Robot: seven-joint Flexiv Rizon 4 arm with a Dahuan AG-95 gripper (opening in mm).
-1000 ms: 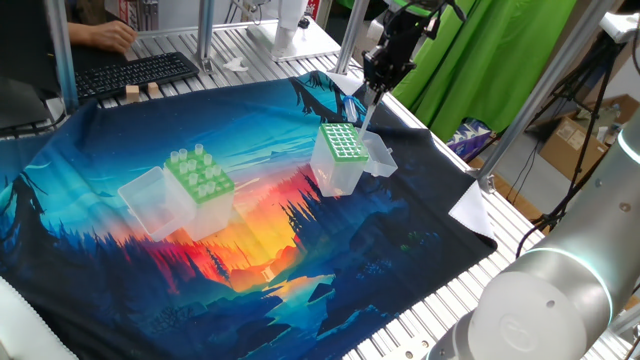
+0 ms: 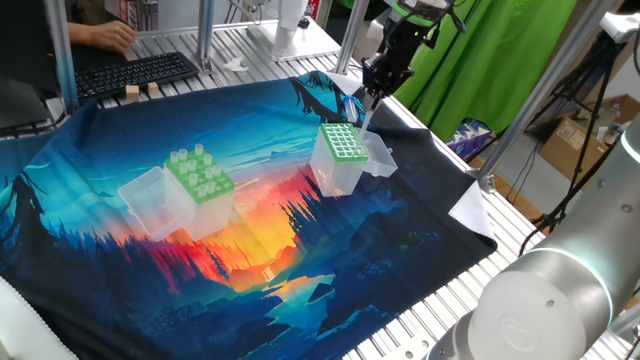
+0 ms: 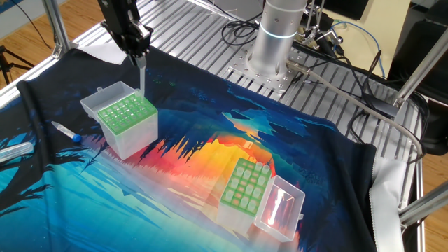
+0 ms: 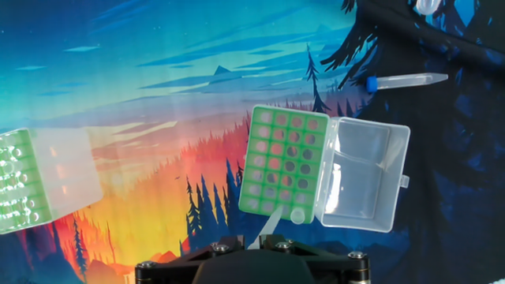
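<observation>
A slim translucent pipette tip (image 3: 142, 74) hangs nearly upright from my gripper (image 3: 138, 57), which is shut on its upper end. In exterior view 1 the tip (image 2: 370, 115) comes down beside a clear box with a green grid top (image 2: 345, 141); I cannot tell whether they touch. From the wrist, my gripper is at the bottom edge, with the tip (image 4: 271, 223) pointing toward this box's near edge. Most holes in the grid (image 4: 286, 155) look empty. The second green-topped box (image 2: 201, 179) carries several tips standing up from its grid.
Both boxes have clear lids folded open, one lid (image 4: 364, 173) to the right in the wrist view. A blue-capped tube (image 4: 406, 81) lies on the printed cloth beyond. Between the two boxes the cloth (image 2: 270, 215) is clear.
</observation>
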